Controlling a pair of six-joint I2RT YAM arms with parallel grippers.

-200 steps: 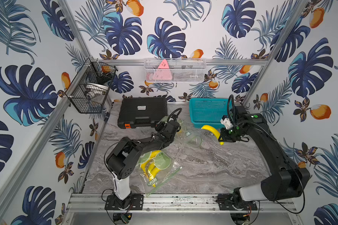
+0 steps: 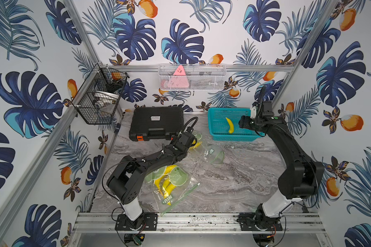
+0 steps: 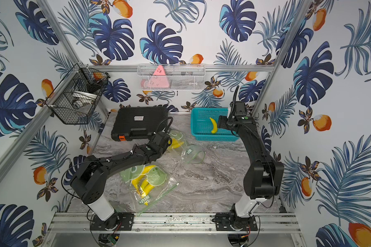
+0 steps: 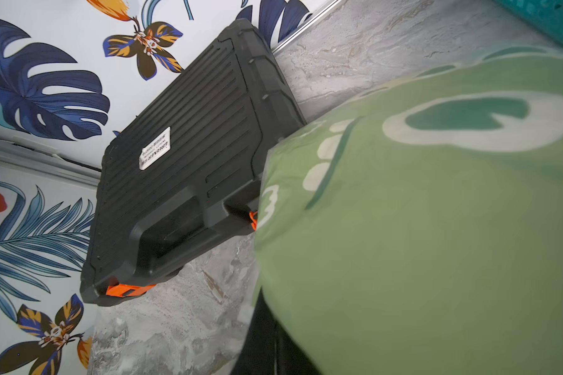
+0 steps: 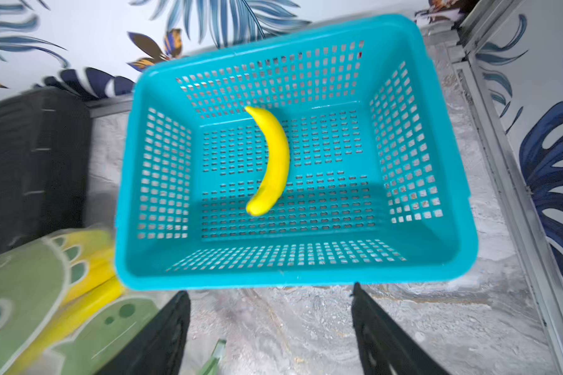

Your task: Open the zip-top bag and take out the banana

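One yellow banana (image 5: 275, 159) lies alone on the floor of the turquoise basket (image 2: 218, 133). My right gripper hangs above the basket's right side in the top views; its fingers (image 5: 169, 334) are wide apart with nothing between them. A clear zip bag with green print (image 4: 419, 250) bulges close beside my left gripper. That gripper's narrow black fingers are together, with bag film against them. In the right wrist view, yellow bananas (image 5: 75, 309) show inside this bag. The left arm partly covers the bag from above.
A second printed zip bag (image 2: 171, 185) holding several bananas lies flat at front left. A black case (image 2: 156, 123) stands behind the left arm. The tabletop (image 2: 235, 181) at centre and front right is clear.
The right gripper carried the banana from in front of the basket into it and let go. The left arm shifted slightly left from one second ago.
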